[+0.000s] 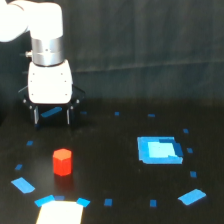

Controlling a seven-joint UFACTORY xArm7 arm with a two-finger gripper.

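A red block with a hexagonal outline rests on the dark surface at the lower left. Above and behind it hangs my white gripper, its two thin dark fingers spread wide. The gap between them is empty, and the gripper is clear of the block. On the right lies a blue square tray with a white patch inside.
Blue tape strips and several small blue marks are scattered over the dark surface. A pale block-like shape is cut off by the bottom edge. Between red block and tray the surface is clear.
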